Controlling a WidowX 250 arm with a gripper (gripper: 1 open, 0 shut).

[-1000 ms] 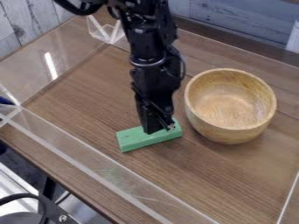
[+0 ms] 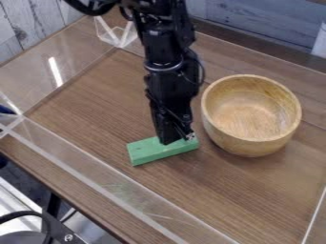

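Observation:
The black robot arm reaches down from the top centre to my gripper [image 2: 173, 134], which is low over a green rectangular block [image 2: 152, 153] lying on the wooden table. The fingertips are at the block's upper right part; whether they touch it is unclear. The gripper looks shut, and I see nothing held between its fingers. A round wooden bowl [image 2: 251, 114] stands just to the right of the gripper and block.
A clear plastic object [image 2: 117, 29] sits at the back left. The wooden table [image 2: 71, 133] is free left of the block and in the front right.
The arm and gripper have shifted very slightly; the block and bowl look unmoved.

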